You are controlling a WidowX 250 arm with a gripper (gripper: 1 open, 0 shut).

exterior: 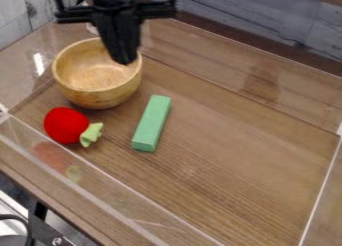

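My gripper (131,35) hangs dark over the back rim of a wooden bowl (83,88), its fingers pointing down; it appears shut, with nothing visible between the fingers. The bowl sits at upper left, its inside looking empty. In front of it lie a red vegetable (66,124) with a green end and, to the right, a pale green rectangular block (151,121).
The wooden table (247,160) is bare across its right side and front. Dark cables or parts of a stand show at the lower left corner.
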